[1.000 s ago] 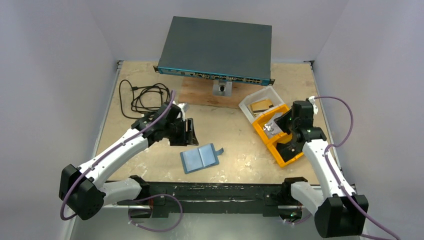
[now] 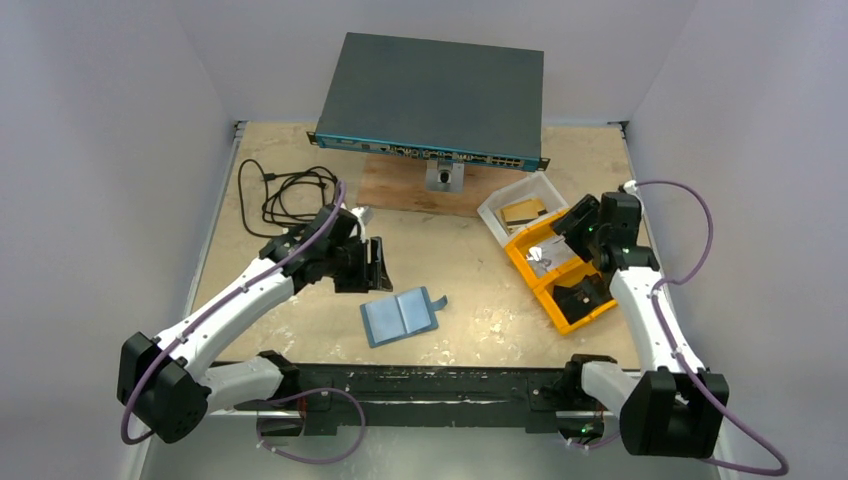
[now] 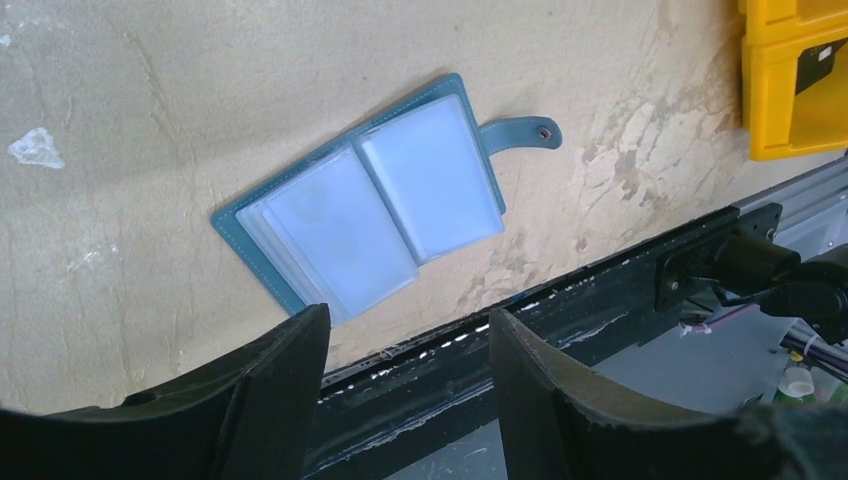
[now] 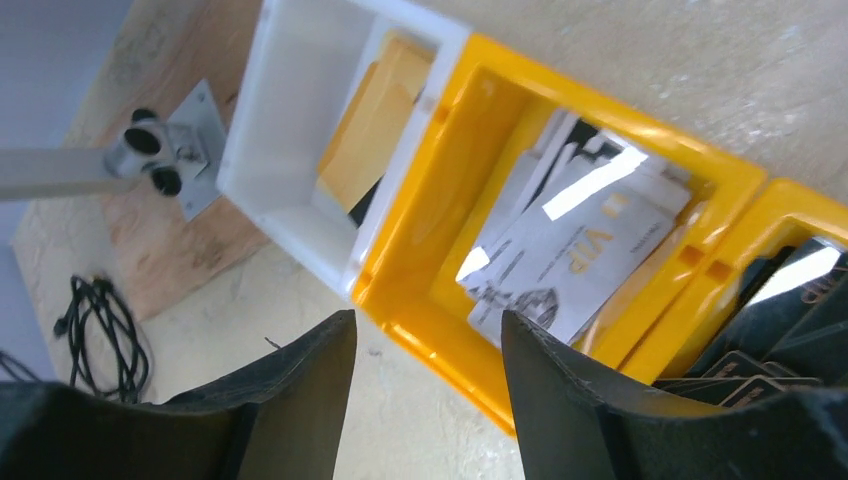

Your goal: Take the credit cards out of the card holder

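The blue card holder (image 3: 232,225) lies spread flat on the table, its strap (image 3: 520,132) unfastened, with pale clear sleeves on both halves; no cards show in them. My left gripper is open and empty above and behind the holder, also seen in the top view left of centre. Silver and white cards, one marked VIP (image 4: 598,240), lie in the middle yellow bin (image 4: 490,120). Over the bins, my right gripper stands open, nothing between its fingers. Gold cards (image 4: 375,120) rest in the white bin (image 4: 290,120), and black cards (image 4: 790,310) in the other yellow bin.
A large network switch (image 2: 430,95) stands on a bracket at the back. Coiled black cable (image 2: 295,195) lies at the back left. The table between the holder and the bins is clear. A dark rail (image 2: 430,385) runs along the front edge.
My right arm has shifted about over the bins, its gripper ending slightly farther back. The left arm, the card holder and the bins look unmoved.
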